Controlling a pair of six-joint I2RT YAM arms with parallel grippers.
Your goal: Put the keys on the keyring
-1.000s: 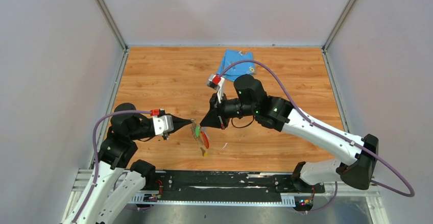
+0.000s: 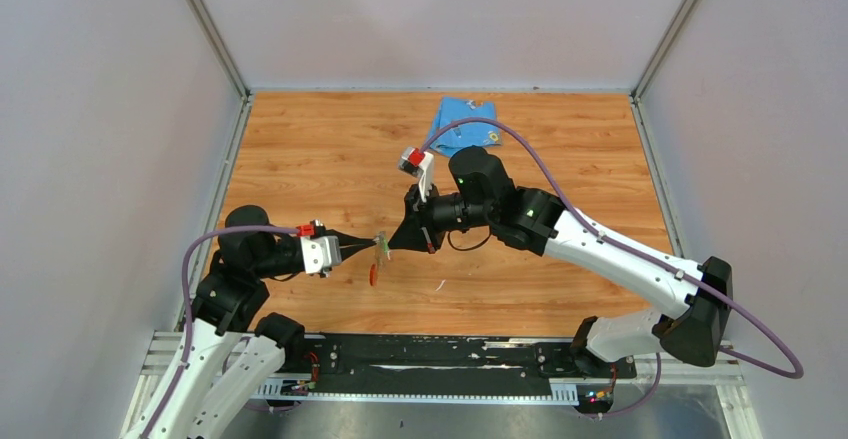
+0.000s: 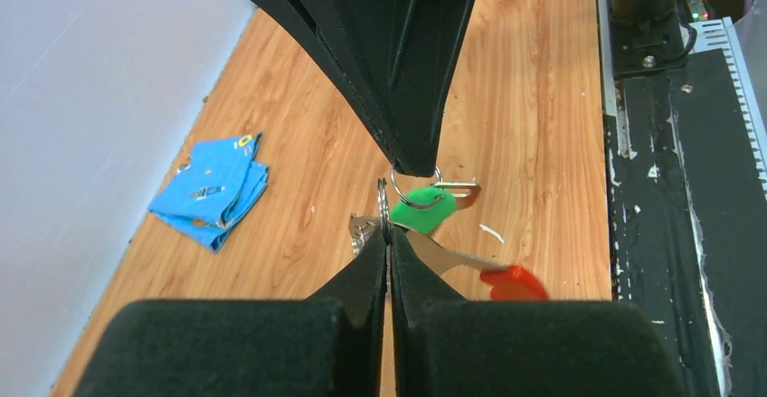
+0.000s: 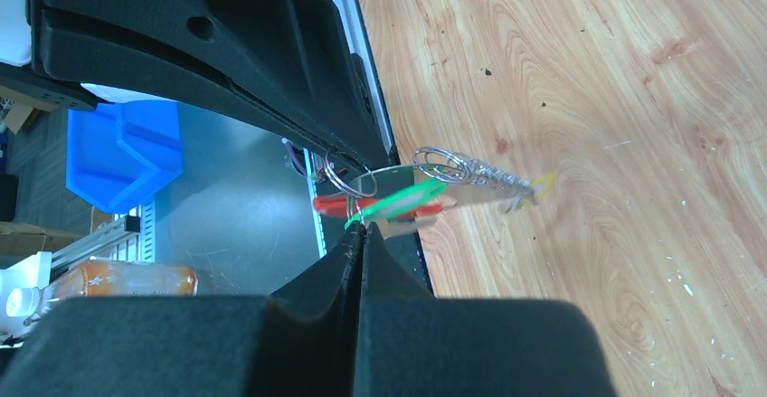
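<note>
Between the two grippers hangs a bunch of small things: a green one (image 3: 514,282) and a blurred metal one with a red end. My left gripper is shut on a thin wire ring (image 3: 383,200), seen nearly edge-on at its tips. From the tip of my right gripper, also shut, rises a thin ring; the green key (image 4: 398,202) is close by. A coiled silver chain (image 4: 470,171) with a yellow end trails right of the left fingertips (image 4: 366,148). Whether the rings interlock, I cannot tell. In the top view the red key (image 2: 373,275) hangs below the tips.
A folded blue cloth (image 2: 465,124) lies at the back of the wooden table (image 2: 310,149). A small white scrap (image 2: 440,285) lies right of the keys. The front edge has a black rail (image 2: 440,351). Most of the tabletop is bare.
The hanging keys have swung leftward, the red one from right of the tips to slightly left. My right arm has shifted a little to the left; the left arm has barely moved.
</note>
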